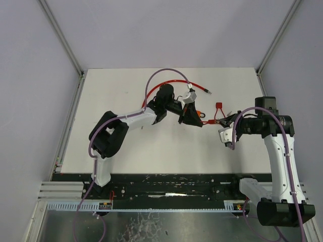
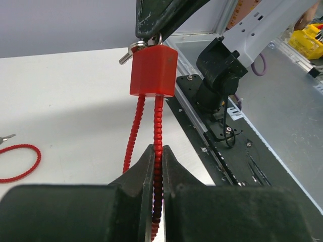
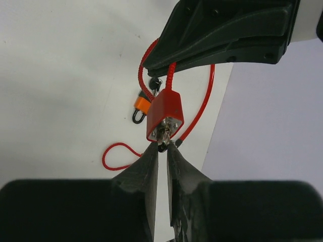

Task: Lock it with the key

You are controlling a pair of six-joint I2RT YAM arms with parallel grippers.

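A red padlock with a braided red cable hangs in the air [image 2: 154, 70] between the grippers. My left gripper is shut on that cable, which runs between its fingers. The lock body [image 3: 160, 111] faces my right gripper with its metal underside, where a key or ring is at the right fingertips. In the left wrist view, a small key [image 2: 126, 58] sticks out beside the lock's top, by the dark right fingers. The right fingers are close together; how firmly they hold the metal is unclear.
On the white table lie an orange padlock [image 3: 142, 105], another red cable lock [image 1: 218, 106] with a key nearby, and a long red cable [image 1: 171, 80] behind the arms. The front of the table looks clear.
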